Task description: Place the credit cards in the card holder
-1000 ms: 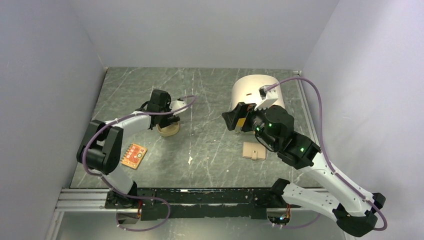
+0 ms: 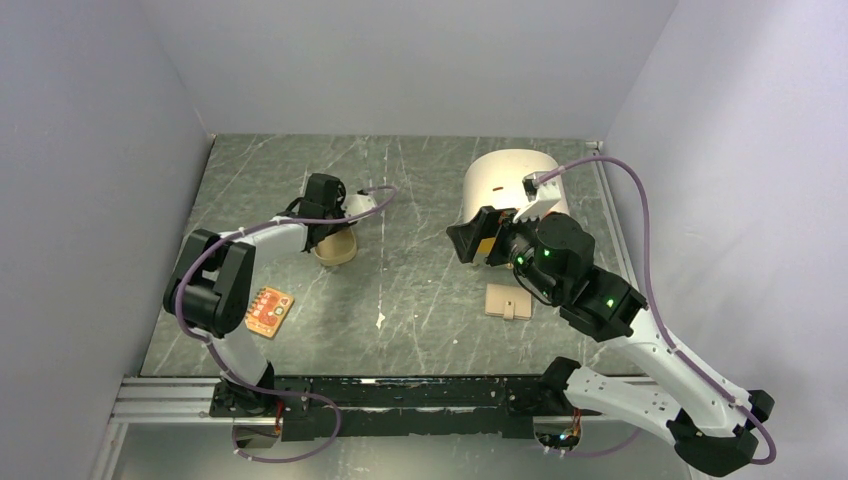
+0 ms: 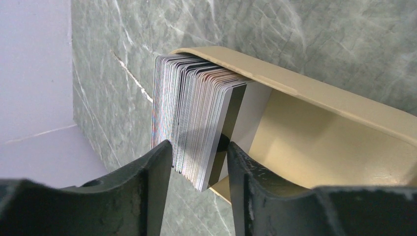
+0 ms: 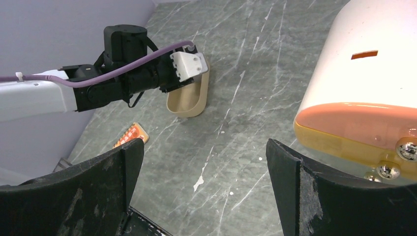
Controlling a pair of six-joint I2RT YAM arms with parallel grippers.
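A tight stack of cards [image 3: 192, 118] stands on edge at one end of a tan open box [image 3: 334, 132]. Over that stack, the left gripper is part open, its fingers apart with several card edges showing between them. One fingertip [image 3: 233, 150] is by the dark-striped face of the end card; whether it touches is hard to tell. A beige, wallet-like card holder [image 2: 508, 302] with a small clasp lies flat on the right side of the table. My right gripper is wide open above the table, with nothing between its fingers.
Behind the card holder is a big rounded white object [image 4: 369, 64] with an orange and yellow front, close to the right gripper. An orange spiral notebook [image 2: 269, 312] lies at the front left. The table's middle [image 2: 420, 290] is bare.
Over the last second the left gripper has shifted slightly toward the back of the table above the box. The right arm has moved very slightly to the right.
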